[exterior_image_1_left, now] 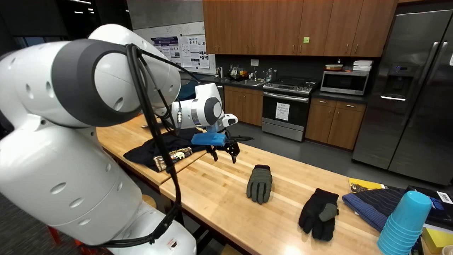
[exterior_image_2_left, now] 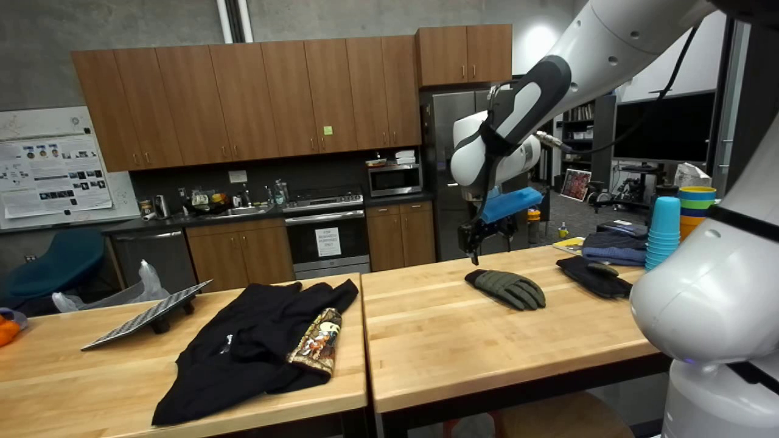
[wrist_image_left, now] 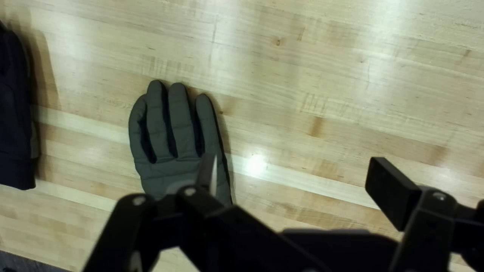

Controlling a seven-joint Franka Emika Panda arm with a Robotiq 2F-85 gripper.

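A grey-green glove [exterior_image_1_left: 259,185] lies flat on the wooden table, back side up. Farther right rests a black glove [exterior_image_1_left: 319,215] with a grey patch; only part of this black glove [wrist_image_left: 13,108] shows at the left edge of the wrist view. My gripper [exterior_image_1_left: 224,159] hangs above the table, to the left of the grey-green glove in exterior view 1. Its fingers [wrist_image_left: 392,192] stand wide apart with only bare table between them. In the wrist view the gripper hides the cuff of the grey-green glove [wrist_image_left: 181,131].
A black garment [exterior_image_2_left: 255,343] lies on the adjoining table. Stacked turquoise cups [exterior_image_1_left: 405,223] and folded dark knitwear [exterior_image_1_left: 378,204] occupy the right end. Bare wood lies in front of the gloves. A seam [exterior_image_2_left: 366,350] separates the two tables.
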